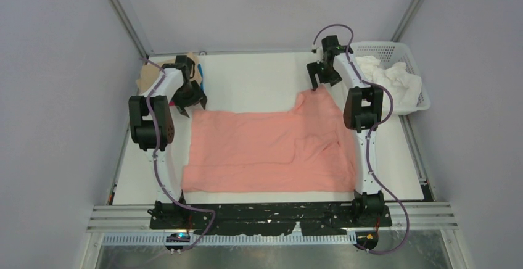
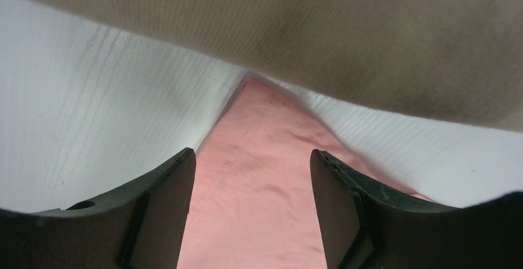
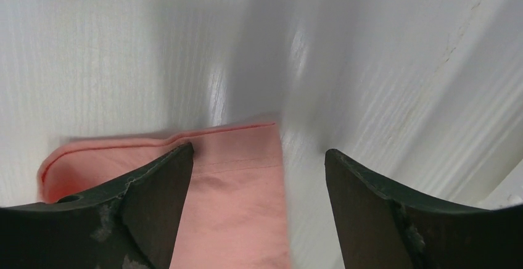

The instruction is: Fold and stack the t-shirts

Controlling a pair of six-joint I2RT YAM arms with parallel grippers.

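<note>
A salmon-pink t-shirt [image 1: 247, 139] lies spread over the middle and front of the white table, with raised wrinkles on its right part. At its back left corner my left gripper [image 1: 196, 110] is low over the cloth; in the left wrist view the pink corner [image 2: 259, 115] lies between and ahead of the parted fingers. My right gripper [image 1: 322, 87] is over the sleeve at the back right. In the right wrist view the hemmed sleeve corner [image 3: 247, 152] lies between parted fingers, nearer the left one. Neither gripper grips cloth.
At the back right stands a white basket [image 1: 404, 50] holding crumpled white cloth [image 1: 398, 84]. Folded brown cloth [image 1: 148, 78] lies at the back left, partly behind the left arm, and fills the top of the left wrist view. Bare table [image 1: 253, 81] shows behind the shirt.
</note>
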